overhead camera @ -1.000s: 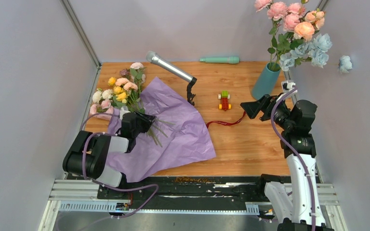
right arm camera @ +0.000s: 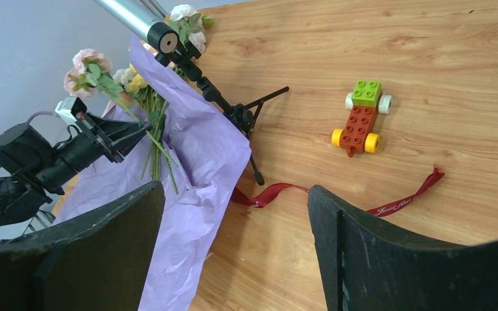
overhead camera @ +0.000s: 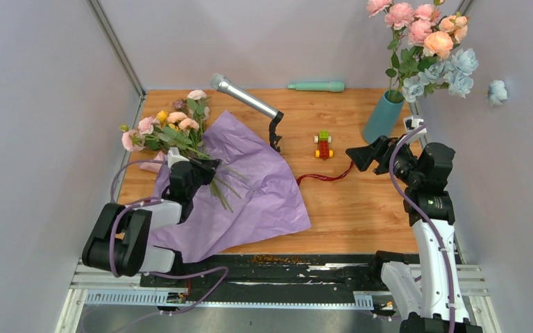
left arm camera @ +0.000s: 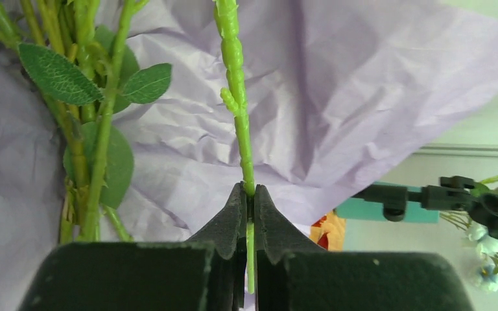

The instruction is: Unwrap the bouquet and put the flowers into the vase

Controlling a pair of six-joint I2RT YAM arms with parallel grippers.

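One green flower stem (left arm camera: 238,110) is pinched between the tips of my left gripper, which is shut on it. Pink blooms (right arm camera: 83,72) at that stem's far end show raised above the others in the right wrist view. Other flowers (overhead camera: 178,119), yellow, peach and white, lie on the purple paper (overhead camera: 264,187) at the left, their stems (left arm camera: 91,149) left of the held one. The teal vase (overhead camera: 383,114) stands at the back right, holding pink, peach and pale blue flowers (overhead camera: 429,48). My right gripper is open and empty, in front of the vase.
A microphone (overhead camera: 246,96) on a small black stand leans over the paper's back edge. A toy brick car (overhead camera: 324,146) and a red ribbon (overhead camera: 326,177) lie mid-table. A green marker (overhead camera: 316,87) rests at the back. The wood at front right is bare.
My left gripper has drawn left and up. The pink blooms rose with it, apart from the bunch. The right arm stays put.
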